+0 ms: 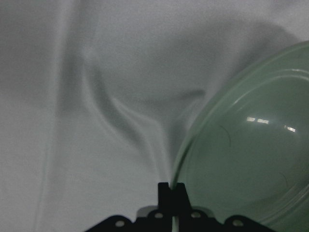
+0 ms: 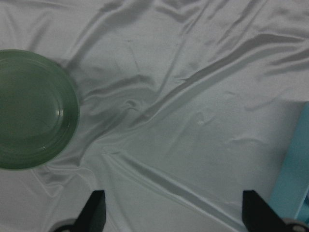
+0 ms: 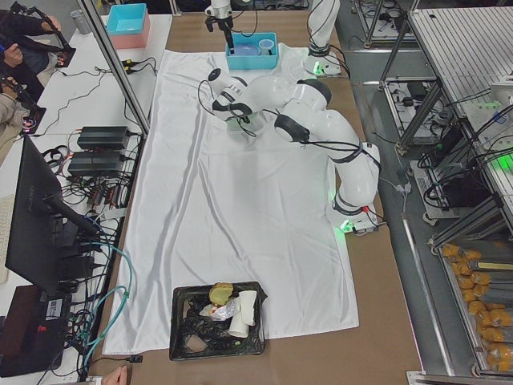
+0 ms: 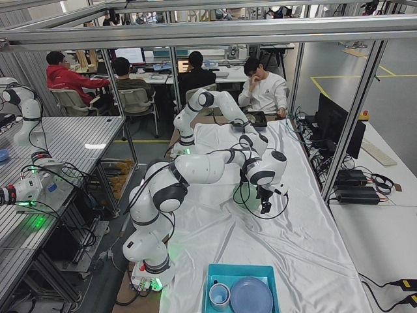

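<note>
A green plate (image 2: 34, 111) lies on the white cloth in the right wrist view. In the left wrist view my left gripper is shut on the rim of the green plate. My right gripper stands open over the cloth, with the green plate to its upper left and a light blue bin edge (image 2: 289, 164) at the right. In both camera views the arms largely hide the green plate.
A blue bin (image 4: 215, 274) with a blue plate (image 4: 251, 297) and a cup (image 4: 219, 293) sits at one end of the table. A black tray (image 3: 216, 321) with food scraps and paper is at the other end. The middle cloth is mostly clear.
</note>
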